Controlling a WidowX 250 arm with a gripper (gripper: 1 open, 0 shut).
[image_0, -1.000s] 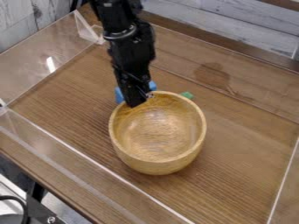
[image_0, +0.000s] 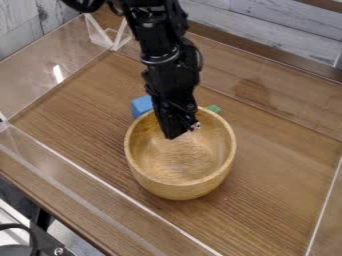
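Observation:
My black gripper (image_0: 174, 122) hangs over the back rim of a large tan oval bowl (image_0: 179, 170), its fingertips low at the rim. Whether anything is between the fingers cannot be made out. A blue object (image_0: 140, 106) sits behind the bowl to the left, and a small green object (image_0: 215, 109) lies behind it to the right, beside the arm.
The wooden table (image_0: 275, 190) is clear to the right, to the left and in front of the bowl. White edges border it at the left and at the back right. A black cable runs at the lower left corner.
The arm and gripper have moved to the right along the bowl's back rim, showing more of the blue object's left side. The bowl stays in place.

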